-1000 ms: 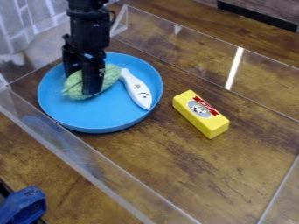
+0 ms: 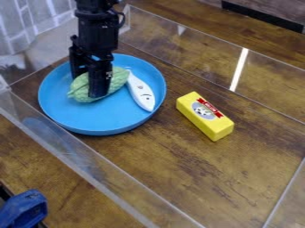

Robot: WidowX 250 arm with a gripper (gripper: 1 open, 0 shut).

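A blue round plate (image 2: 84, 114) holds a green soft-looking object (image 2: 112, 80) and, to its right, a white elongated item (image 2: 139, 92). My black gripper (image 2: 89, 85) is down in the plate, shut on the green object, whose middle part it hides. The fingertips are hard to make out against the object.
A yellow box (image 2: 205, 116) with a printed label lies on the wooden table right of the plate. A blue item (image 2: 21, 210) sits at the bottom left. Clear plastic edging runs along the left side. The right of the table is largely clear.
The gripper has shifted slightly to the right over the last second, with the green object under it. The plate and yellow box look unmoved.
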